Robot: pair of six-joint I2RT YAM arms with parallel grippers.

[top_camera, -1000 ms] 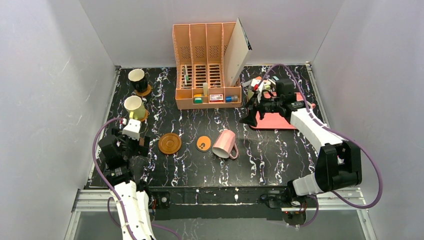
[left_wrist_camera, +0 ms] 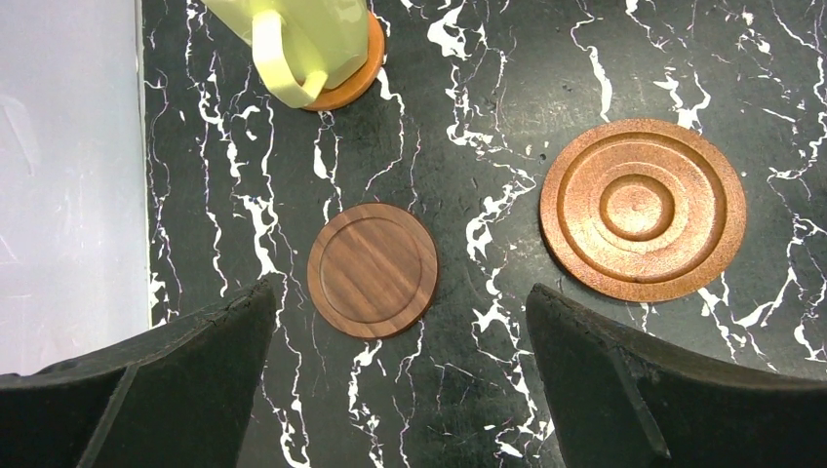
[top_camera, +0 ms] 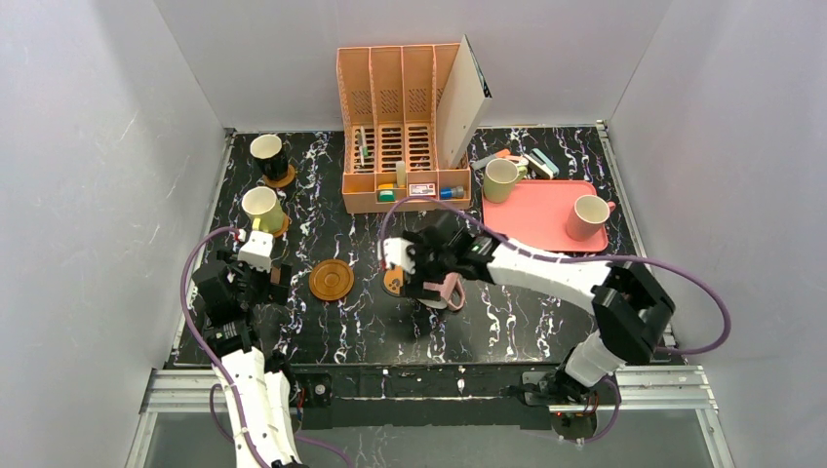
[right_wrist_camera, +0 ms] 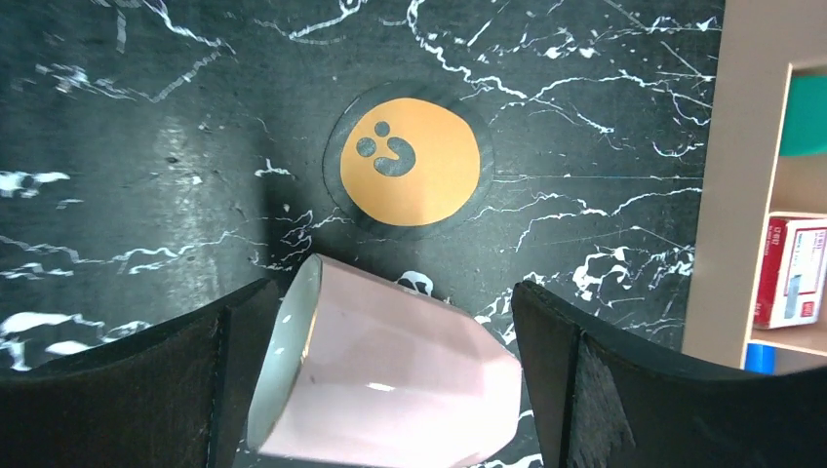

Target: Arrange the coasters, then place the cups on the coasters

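A pink cup (right_wrist_camera: 400, 375) lies on its side on the black marbled table. In the top view my right arm covers most of it, leaving its handle (top_camera: 454, 292) showing. Just beyond it in the right wrist view is the orange paw-print coaster (right_wrist_camera: 414, 161), flat on the table with nothing on it. Over the cup hovers my right gripper, open, its fingers apart on either side of the pink body; contact cannot be made out. My left gripper stands open and empty at the left, above a bare dark wooden coaster (left_wrist_camera: 374, 270).
A grooved brown coaster (top_camera: 332, 280) lies bare in the middle left. Green (top_camera: 262, 208) and black (top_camera: 269, 156) cups occupy coasters at the back left. The organizer (top_camera: 357, 200) stands behind; a pink tray (top_camera: 542, 216) with cups is at the right. Front table space is clear.
My right gripper has swept left from beside the tray to above the pink cup and paw-print coaster. The left arm stays where it was.
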